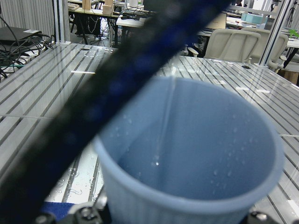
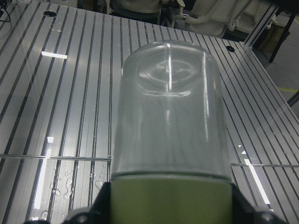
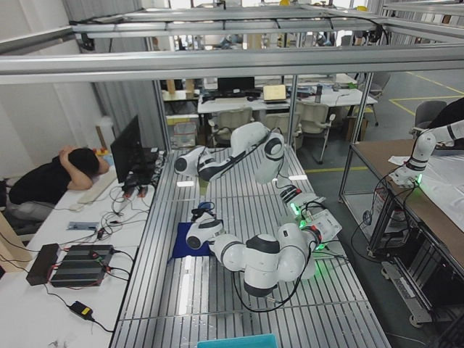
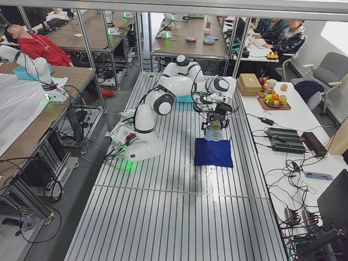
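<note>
A light blue cup (image 1: 187, 186) fills the left wrist view, held low between the fingers of my left gripper, with droplets and a thin clear streak inside. My right gripper is shut on a clear container with an olive-green band (image 2: 170, 196), which is tilted at the cup in the camera right view (image 4: 215, 130). A dark strap-like shape crosses the left wrist view, blurred. The dark blue cloth (image 4: 213, 155) lies on the slatted table (image 4: 163, 223) below both vessels.
A turquoise tray (image 3: 236, 341) sits at the table's near end in the camera left view. Water drops lie on the slats. Side desks hold cables, electronics and a monitor (image 3: 127, 148); the far part of the table is clear.
</note>
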